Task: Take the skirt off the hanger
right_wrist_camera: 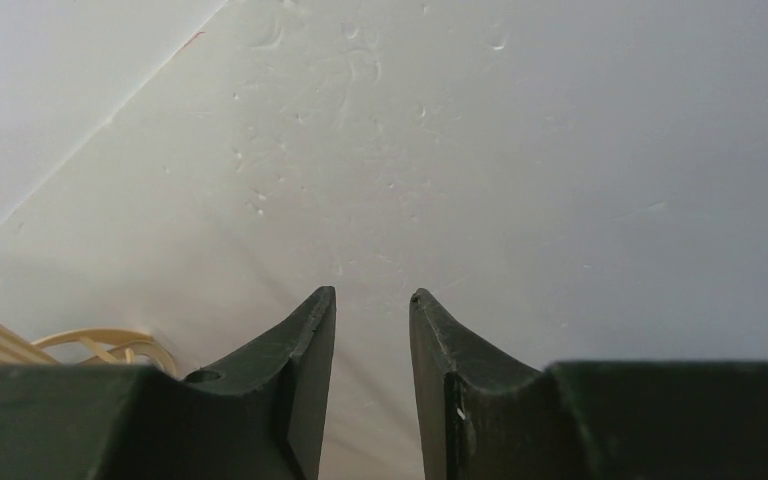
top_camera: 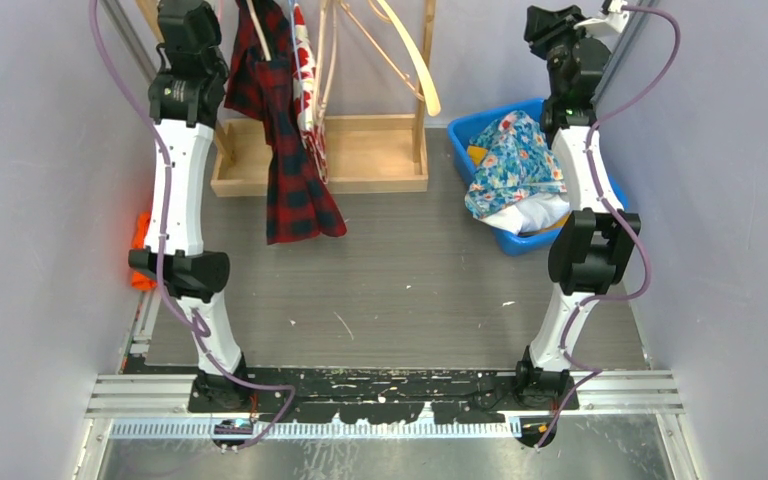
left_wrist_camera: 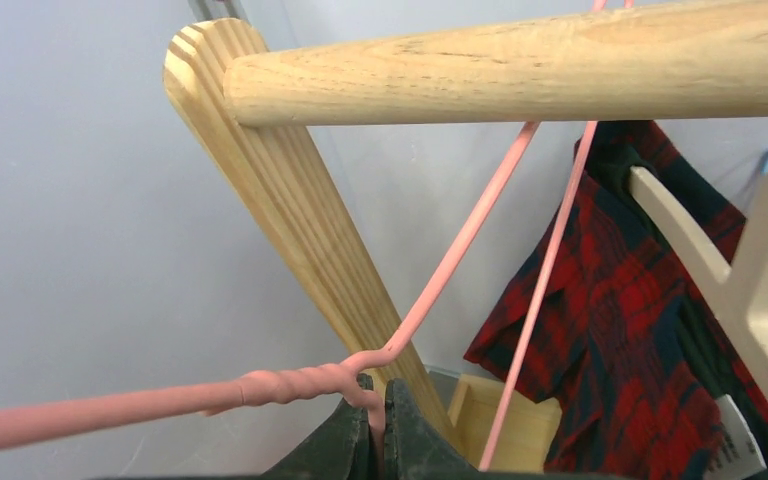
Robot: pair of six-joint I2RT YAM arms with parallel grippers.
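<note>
A red and navy plaid garment (top_camera: 295, 170) hangs on the wooden rack, also visible (left_wrist_camera: 600, 330) behind hangers in the left wrist view. A pale hanger (left_wrist_camera: 700, 250) runs into it. My left gripper is shut at a twisted pink hanger (left_wrist_camera: 300, 383), whose neck is at the fingers; whether it is pinched cannot be told. My right gripper is part open, high at the back right, facing blank wall with nothing between its fingers.
The wooden rack (top_camera: 380, 180) fills the back middle. A blue bin (top_camera: 510, 243) with crumpled cloths stands right of it, and orange cloth (top_camera: 143, 275) lies by the left wall. The floor centre is clear.
</note>
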